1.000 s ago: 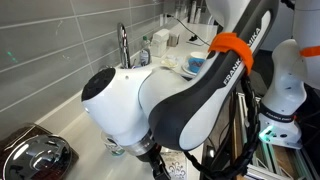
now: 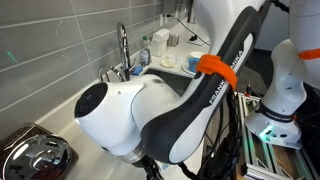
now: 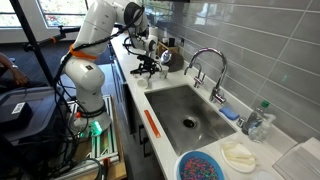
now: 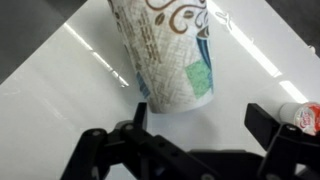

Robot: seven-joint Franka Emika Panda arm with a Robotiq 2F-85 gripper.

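A paper cup [image 4: 165, 50] with brown swirls and a green patch fills the upper middle of the wrist view. Its narrower end faces my gripper, which is open. The two dark fingers stand apart, left and right of that end, and nothing is clamped between them. Whether they touch the cup cannot be told. In exterior view 1 the big white arm [image 2: 150, 120] hides the fingers and the cup. From exterior view 2 the arm reaches over the far end of the counter, too small there to show the fingers.
A red and white item [image 4: 305, 117] lies close to the right finger. The sink [image 3: 190, 118] with its tall faucet [image 3: 212, 65] takes up the middle counter. A blue-filled bowl [image 3: 200, 167] is at the near end. A shiny rounded appliance [image 2: 35, 155] stands left of the arm.
Over the last second the arm has shifted left and lower in exterior view 1. A patterned patch seen beneath it earlier is now covered.
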